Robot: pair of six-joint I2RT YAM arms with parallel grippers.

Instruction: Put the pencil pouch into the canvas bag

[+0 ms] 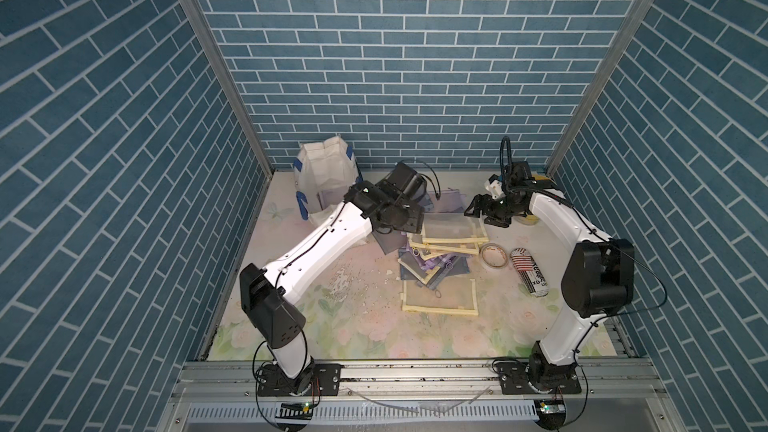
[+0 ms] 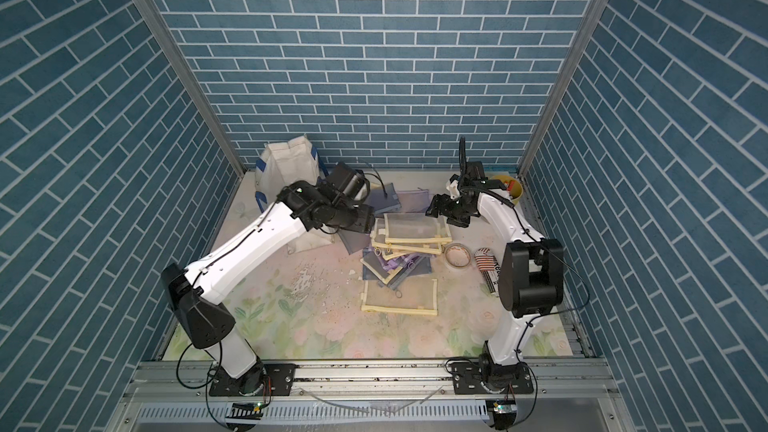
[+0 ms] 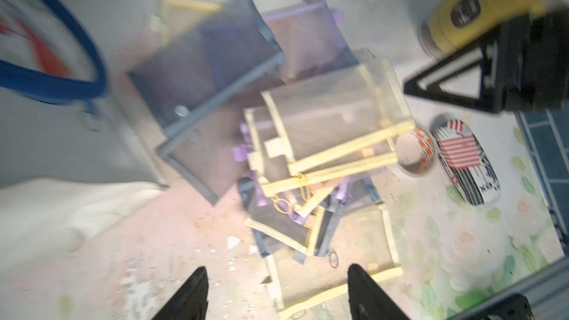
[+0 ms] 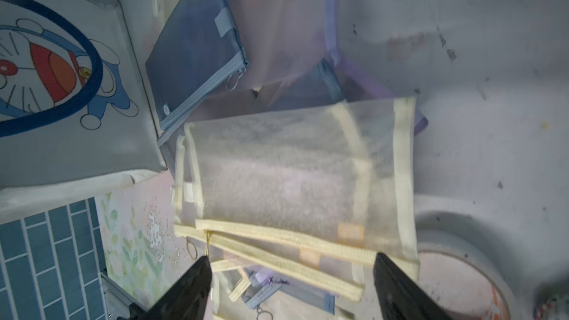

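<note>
The white canvas bag (image 1: 324,160) with blue handles stands at the back left, a Doraemon print showing in the right wrist view (image 4: 53,71). Pencil pouches lie piled right of it: a grey-blue pouch (image 3: 204,62), a purple pouch (image 4: 278,23) and cream-trimmed mesh pouches (image 4: 290,172). My left gripper hangs over the table between bag and pile, its fingers apart and nothing between them, the pile below in its blurred view. My right gripper is open just above the right side of the pile, holding nothing.
A roll of tape (image 1: 494,256) and a striped pouch (image 1: 528,272) lie right of the pile. A yellow container (image 2: 508,184) stands at the back right corner. The front left of the table is clear apart from small scraps.
</note>
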